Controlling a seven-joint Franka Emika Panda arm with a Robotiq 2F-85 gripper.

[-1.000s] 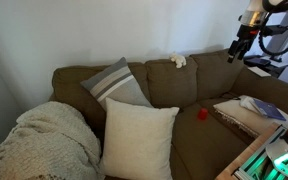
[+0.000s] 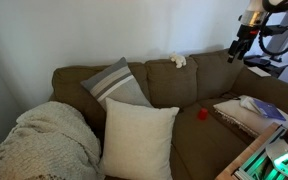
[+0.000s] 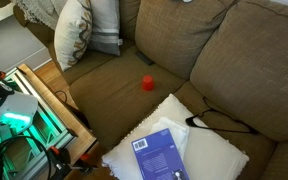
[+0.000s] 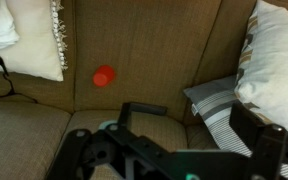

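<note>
A small red object [image 2: 202, 114], rounded like a cup, rests on the brown sofa seat [image 3: 109, 95]. From above, in the wrist view, the red object [image 4: 104, 76] appears left of centre, with bare fabric around it. My gripper [image 2: 240, 51] hangs high over the right part of the sofa, well clear of everything on it. In the wrist view the gripper has its dark fingers spread wide along the lower edge, with only sofa and pillow far beneath the gap.
A white pillow [image 2: 137, 141] and a striped pillow [image 2: 114, 84] lean on the sofa. On the other side, a blue book [image 3: 160, 156] and white cloth [image 3: 170, 125] lie on a fringed cushion [image 3: 212, 157]. A white plush [image 2: 178, 60] sits on the backrest.
</note>
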